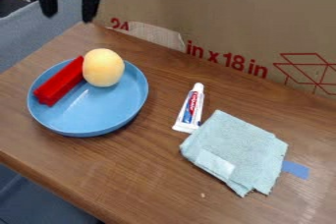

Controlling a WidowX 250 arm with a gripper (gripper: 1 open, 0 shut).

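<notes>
My gripper [69, 9] hangs at the top left, above the grey area beyond the table, its dark fingers apart with nothing seen between them. Below it a blue plate [98, 117] holds a red bar [59, 82] and a pale yellow round object [104, 68]. A toothpaste tube [190, 107] lies right of the plate, and a folded light blue cloth [235, 152] lies at the lower right.
A large cardboard box [230, 27] stands along the back of the wooden table [157, 184]. A piece of blue tape [296, 169] is at the right. The table's front is mostly clear.
</notes>
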